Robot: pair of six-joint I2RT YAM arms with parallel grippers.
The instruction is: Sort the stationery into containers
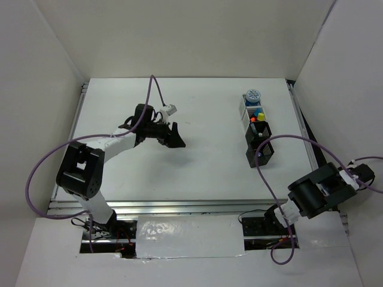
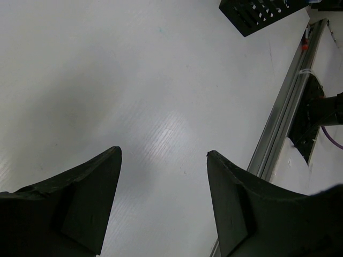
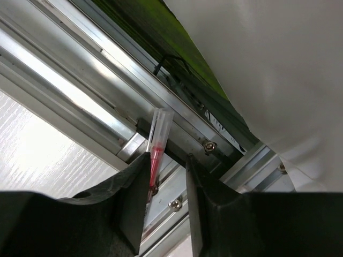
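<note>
A slim clear pen with a red part (image 3: 156, 152) lies over the metal rails at the table's edge in the right wrist view. My right gripper is partly open above it; the left-hand finger covers some of the pen, and contact cannot be told. From the top, this gripper (image 1: 364, 174) is beyond the table's right edge. My left gripper stands open over bare white table, nothing between its fingers. At the table's right, a black mesh container (image 1: 260, 144) adjoins a white divided container (image 1: 243, 112) holding small coloured items.
A blue roll (image 1: 253, 96) sits at the far end of the containers. The white table (image 1: 209, 113) is clear in the middle. Metal rails (image 1: 179, 205) run along its front edge, and purple cables loop over both arms.
</note>
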